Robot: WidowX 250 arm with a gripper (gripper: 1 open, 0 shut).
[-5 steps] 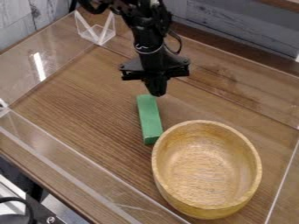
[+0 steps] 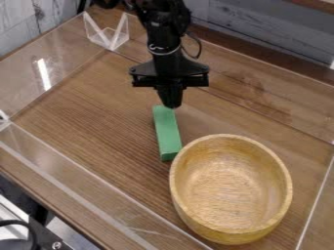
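The black robot arm reaches down from the top centre of the camera view, its gripper (image 2: 171, 99) shut with nothing visible between its fingers. Just below the fingertips, a green rectangular block (image 2: 166, 134) lies lengthwise on the wooden table (image 2: 78, 127). To the lower right of the block sits a large round tan bowl (image 2: 231, 191), empty inside.
A clear plastic V-shaped piece (image 2: 107, 27) stands at the upper left, beside the arm. A dark cable curves at the bottom left corner. The table is clear left of the block and to the upper right of the bowl.
The gripper has shifted slightly left and a little upward in the view. The block and bowl have not moved.
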